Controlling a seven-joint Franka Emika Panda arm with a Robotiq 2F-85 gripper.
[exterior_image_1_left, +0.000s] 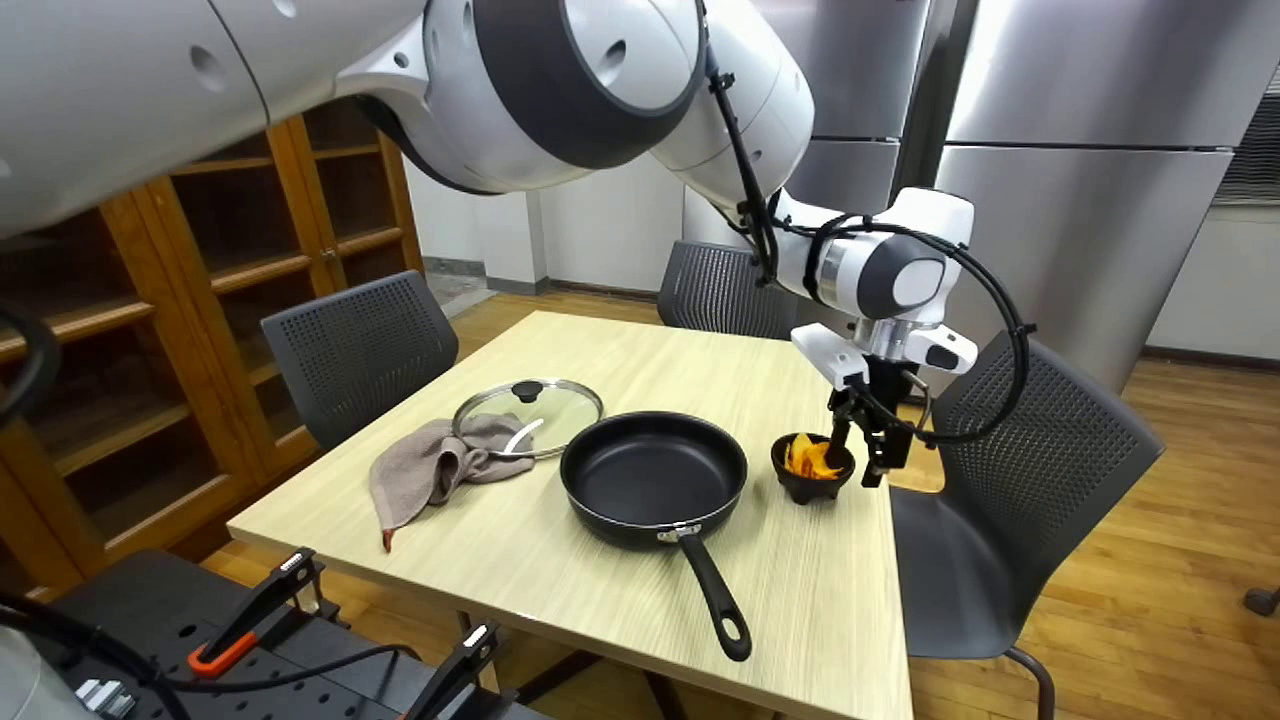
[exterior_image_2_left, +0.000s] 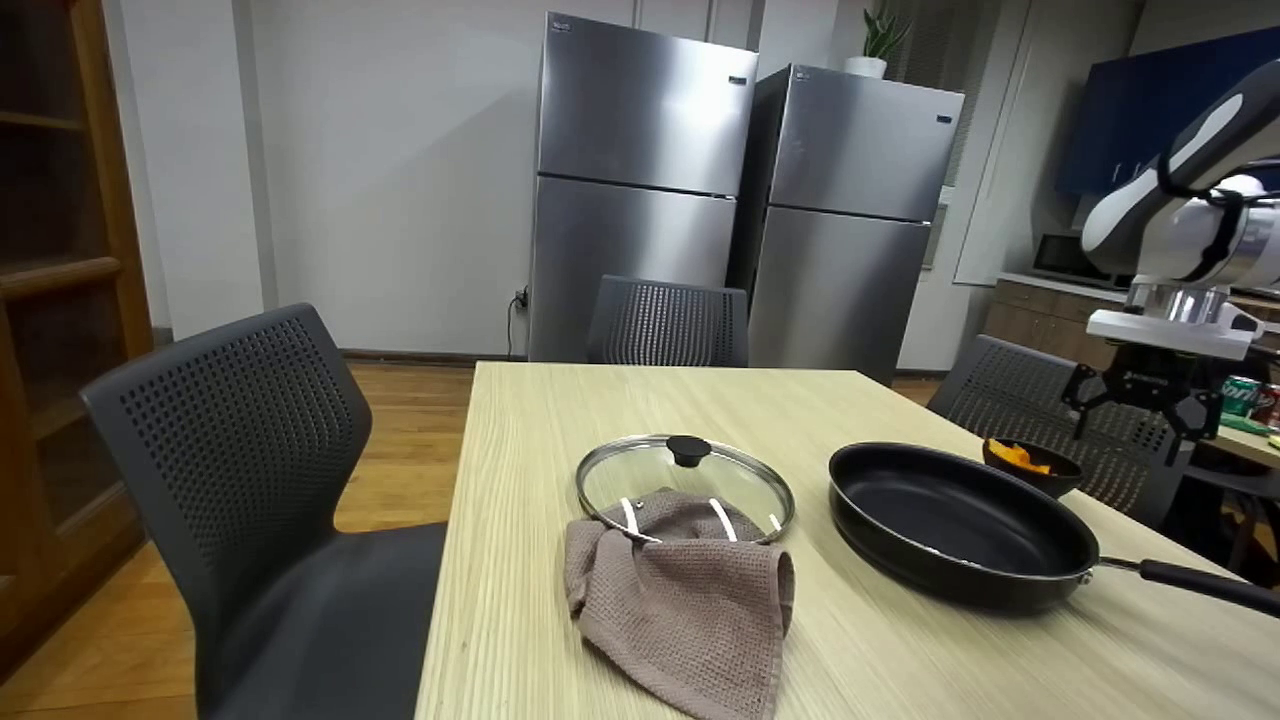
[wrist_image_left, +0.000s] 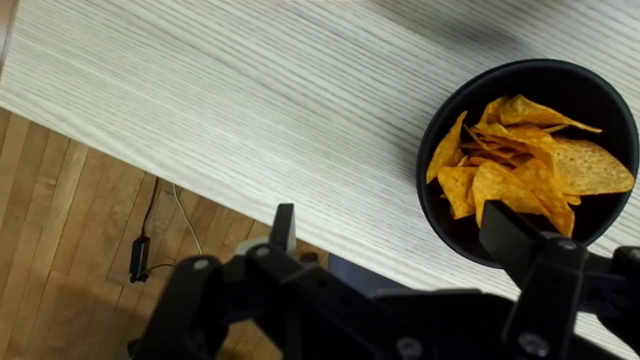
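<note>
A small black bowl (wrist_image_left: 441, 225) of orange chips (wrist_image_left: 510, 156) stands near the table's right edge. My gripper (exterior_image_1_left: 855, 470) is above the table's edge beside that bowl, its fingers spread wide and nothing between them. In the wrist view one fingertip (wrist_image_left: 501, 231) overlaps the bowl's near rim, while the other finger (wrist_image_left: 283, 227) lies over the table's edge; whether the first touches the bowl, I cannot tell. A black frying pan (exterior_image_1_left: 654, 474) rests flat to the left of the bowl. Beyond it a glass lid (exterior_image_1_left: 564, 408) leans partly over a grey-brown cloth (exterior_image_1_left: 432, 472).
Bare tabletop (exterior_image_1_left: 672, 348) stretches behind the pan and lid. The pan's handle (exterior_image_1_left: 716, 600) points toward the near edge. A dark chair (exterior_image_1_left: 1020, 504) stands close against the table's right side, under my gripper; two more chairs stand around the table.
</note>
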